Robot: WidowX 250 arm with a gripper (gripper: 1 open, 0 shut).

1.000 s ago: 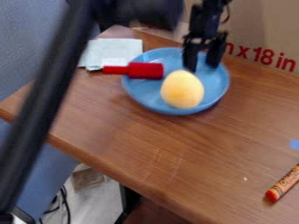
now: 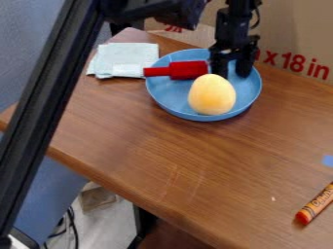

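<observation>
A blue plate (image 2: pixel 184 105) on the wooden table holds a red bottle-like object (image 2: pixel 185 70) and a pale yellow, rounded object (image 2: pixel 212 94). My black gripper (image 2: pixel 231 66) is at the back right of the plate, its lower parts down at the plate beside the red object. Whether it is open or shut, and what is between its fingers, I cannot make out.
A folded white cloth (image 2: pixel 120 60) lies at the back left. An orange tube (image 2: pixel 314 202) rests at the right edge. A cardboard box (image 2: pixel 297 34) stands behind. The front middle of the table (image 2: pixel 176 175) is clear.
The arm and gripper have shifted slightly at the back of the plate. The plate and the things on it have moved a little to the right; the other objects on the table look about the same.
</observation>
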